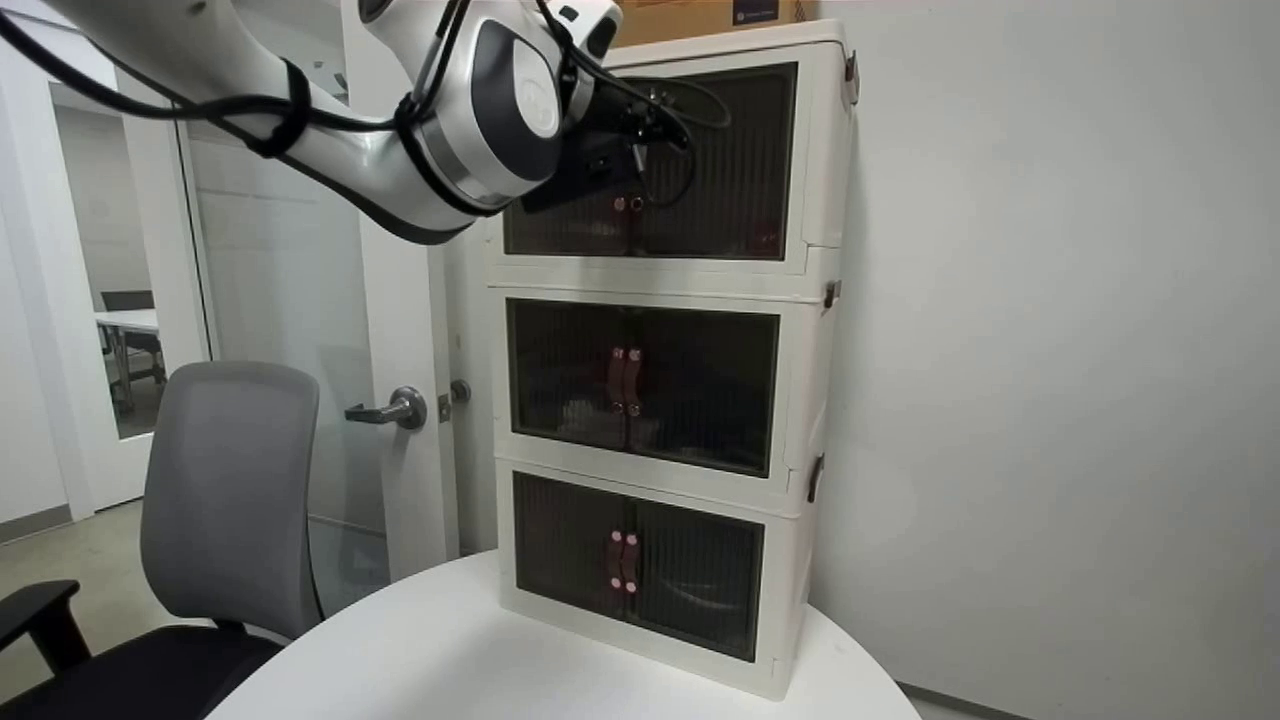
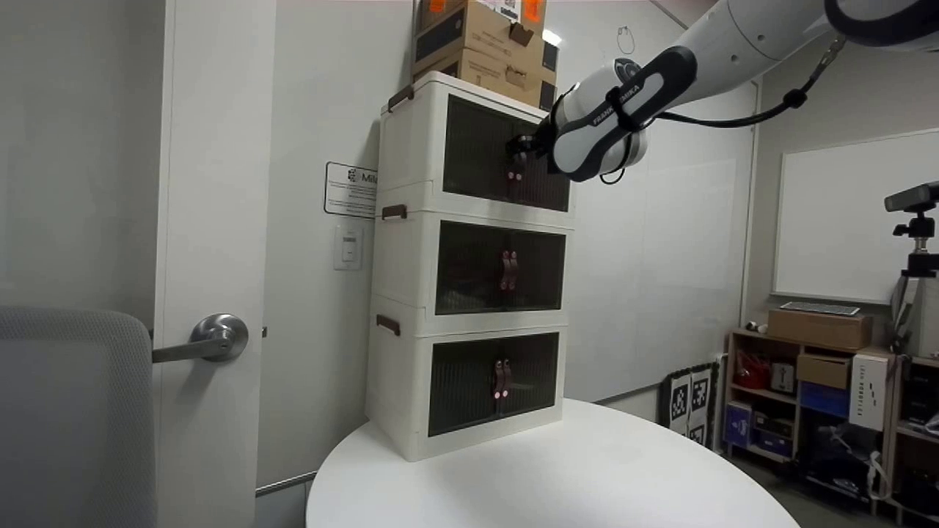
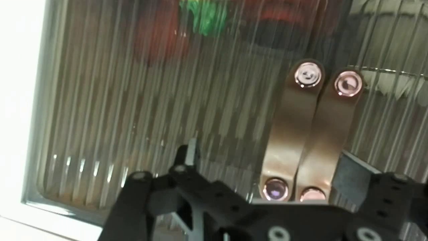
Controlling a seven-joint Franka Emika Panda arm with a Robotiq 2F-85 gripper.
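A white cabinet of three stacked units has dark ribbed doors, all shut. My gripper is up at the top unit's doors, open. In the wrist view, two brown strap handles, the left one and the right one, lie side by side with shiny studs at their ends. Both straps sit between the spread fingers of my gripper. The right fingertip is close beside the right strap's lower part; whether it touches is unclear. Farther off to the left is the other fingertip, over the door.
Red and green items show dimly behind the top door. Cardboard boxes rest on the cabinet. The white round table under it is bare in front. A chair and an opened room door stand to the left.
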